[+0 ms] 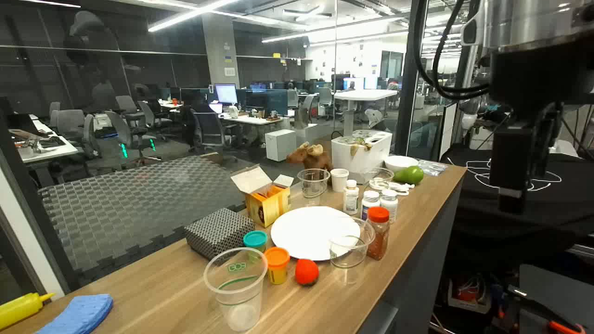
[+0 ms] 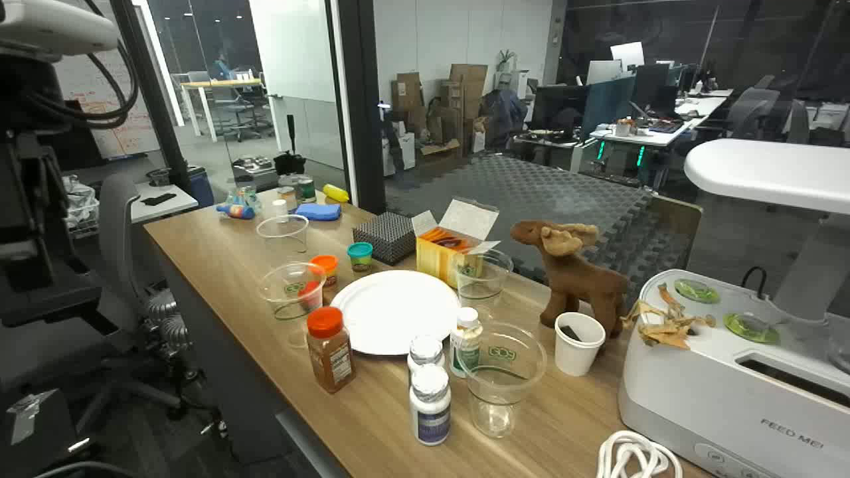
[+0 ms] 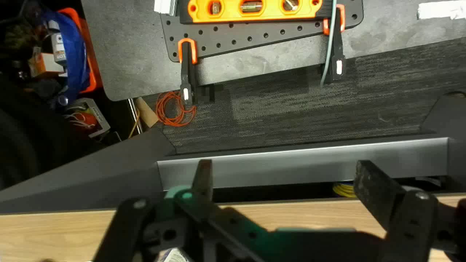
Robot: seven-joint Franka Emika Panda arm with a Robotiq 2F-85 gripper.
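Note:
My gripper is open in the wrist view, its two dark fingers wide apart with nothing between them. In exterior view 1 the gripper (image 1: 510,200) hangs at the right, beyond the counter's front edge. On the wooden counter (image 1: 167,278) lies a white plate (image 2: 398,311). Around it stand an orange-lidded spice jar (image 1: 378,233), a red ball (image 1: 306,272), an orange tub (image 1: 276,265), a teal-lidded tub (image 2: 360,256), several clear cups such as the near one (image 1: 239,295), and several white pill bottles, one of them close in front (image 2: 431,405).
Behind the plate are an open yellow box (image 1: 268,201), a dark patterned box (image 1: 220,231) and a brown moose toy (image 2: 586,271). A white planter (image 2: 733,390) fills one end; a blue sponge (image 1: 78,313) lies at the other. Below the gripper, the wrist view shows the counter edge and floor (image 3: 279,104).

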